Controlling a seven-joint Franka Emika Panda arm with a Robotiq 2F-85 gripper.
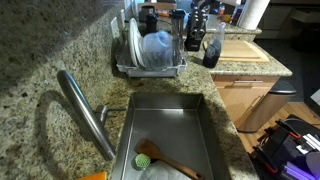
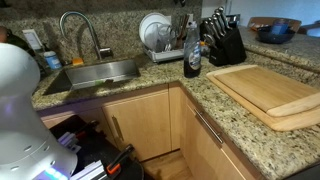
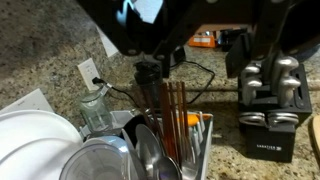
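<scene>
In the wrist view my gripper is seen from behind as a dark shape at the top, its fingers apart and nothing visible between them. Below it, a utensil holder contains metal spoons and several brown chopsticks. A black knife block stands on the right. In exterior view 1, the gripper is near the top, above the far counter by the dish rack, where its fingertips are too small to make out.
The sink holds a wooden spoon and a green round item. A bottle stands near the counter corner. Cutting boards lie to the right. White plates and a glass jar are beside the utensils.
</scene>
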